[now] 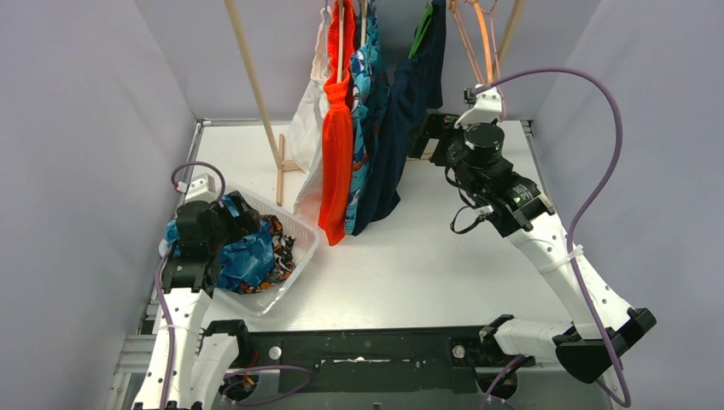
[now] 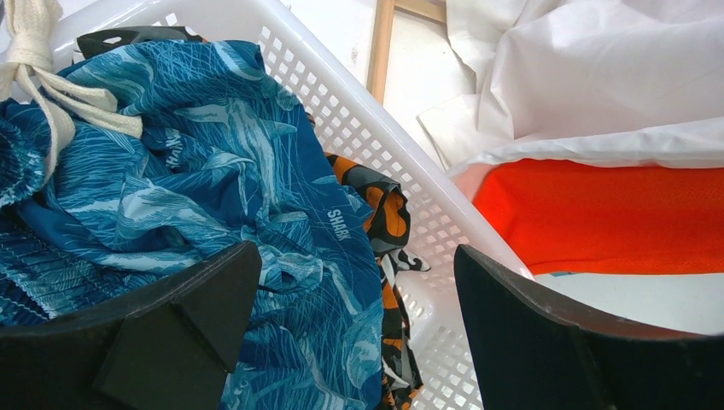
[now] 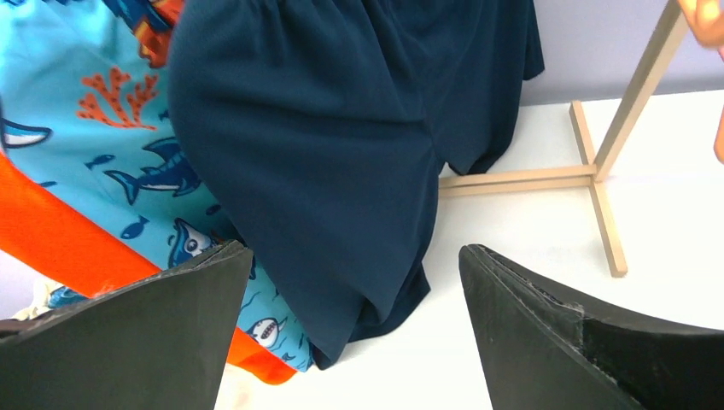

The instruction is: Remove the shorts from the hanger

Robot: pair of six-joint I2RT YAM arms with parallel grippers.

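Several shorts hang in a row at the back. The dark navy pair (image 1: pixel 408 120) is rightmost on a green hanger (image 1: pixel 421 32); left of it come a blue sea-print pair (image 1: pixel 362 111), an orange pair (image 1: pixel 336 149) and white cloth (image 1: pixel 309 120). My right gripper stands open in front of the navy shorts (image 3: pixel 316 154), with nothing gripped. Over the white basket (image 1: pixel 294 289) at left, my left gripper is also open. Blue patterned shorts (image 2: pixel 196 171) with a pale drawstring lie below it, overlapping an orange-and-black printed cloth (image 2: pixel 394 213).
A wooden rack has a left post (image 1: pixel 253 85) and feet on the table; its base bar (image 3: pixel 516 181) shows behind the navy shorts. Empty orange hangers (image 1: pixel 488 51) dangle near my right arm. The front middle of the white table (image 1: pixel 393 282) is bare.
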